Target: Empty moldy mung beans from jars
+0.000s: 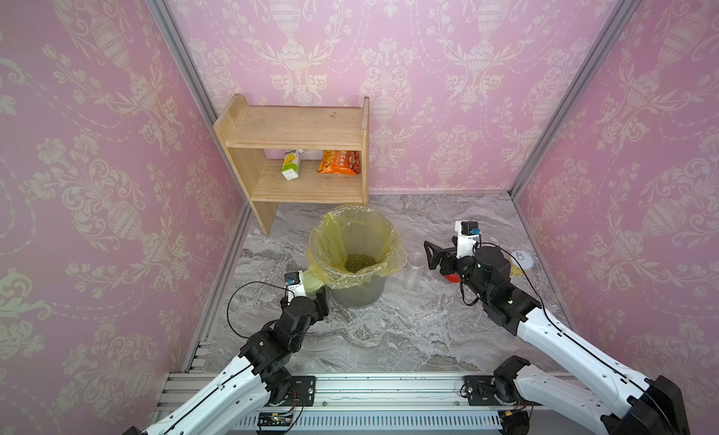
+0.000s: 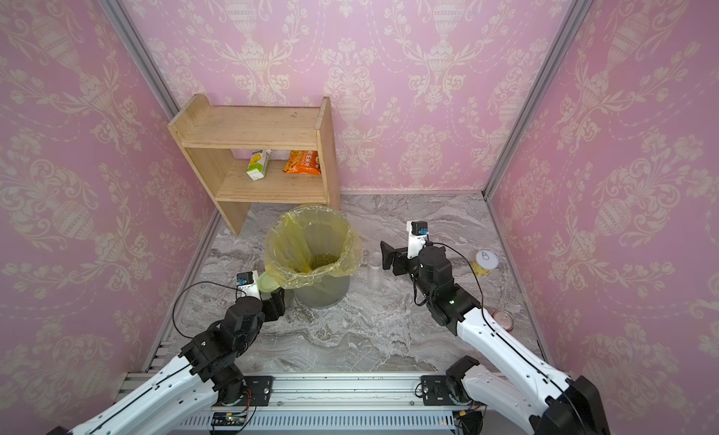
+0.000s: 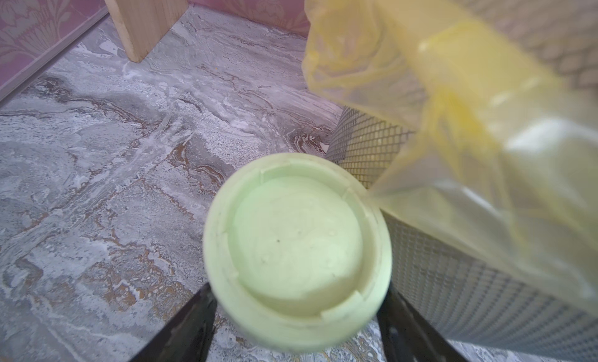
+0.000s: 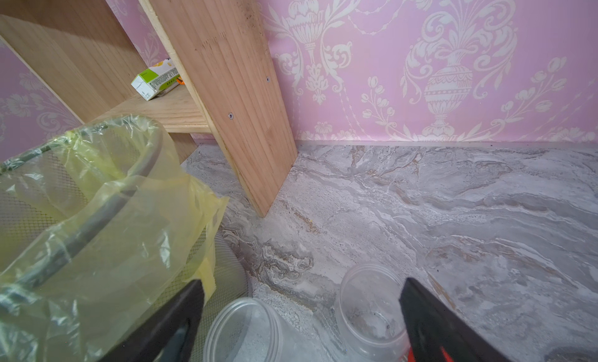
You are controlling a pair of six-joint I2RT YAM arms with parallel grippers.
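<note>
A pale green round lid (image 3: 292, 237) is between the fingers of my left gripper (image 1: 305, 300), low beside the mesh bin (image 1: 358, 292); whether they grip it is unclear. The bin has a yellow liner (image 2: 292, 233), with mung beans (image 1: 359, 262) at its bottom. My right gripper (image 2: 393, 259) hangs open right of the bin, over two empty clear jars (image 4: 243, 331) (image 4: 367, 306). A jar with a white lid (image 2: 487, 259) stands at the right.
A wooden shelf (image 1: 292, 114) at the back left holds a carton (image 1: 290, 165) and an orange snack bag (image 1: 338, 163). The marble counter is clear at the front middle and back right.
</note>
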